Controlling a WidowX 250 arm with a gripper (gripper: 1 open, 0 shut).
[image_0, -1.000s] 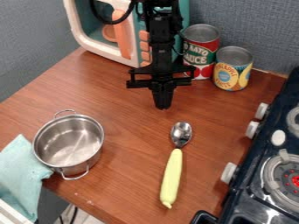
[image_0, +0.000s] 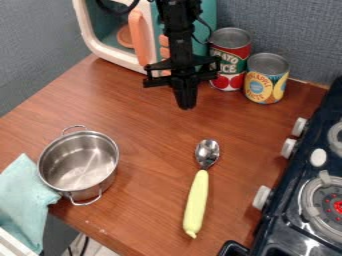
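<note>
My black gripper (image_0: 185, 95) hangs over the back middle of the wooden table, in front of a teal and white toy appliance and left of two cans; whether its fingers are open or shut is hard to tell. Below it lie a spoon (image_0: 207, 152) and a pale yellow, banana- or corn-like piece (image_0: 197, 205), end to end. A steel pot (image_0: 79, 164) stands at the front left.
Behind stand the toy appliance (image_0: 111, 32), a red can (image_0: 229, 60) and a yellow can (image_0: 266, 79). A black stove (image_0: 301, 210) fills the right. A cloth (image_0: 23, 200) lies at the left edge. The table (image_0: 140, 130) is clear in the middle.
The gripper has moved up a little from where it was a second ago. The objects on the table have not visibly moved.
</note>
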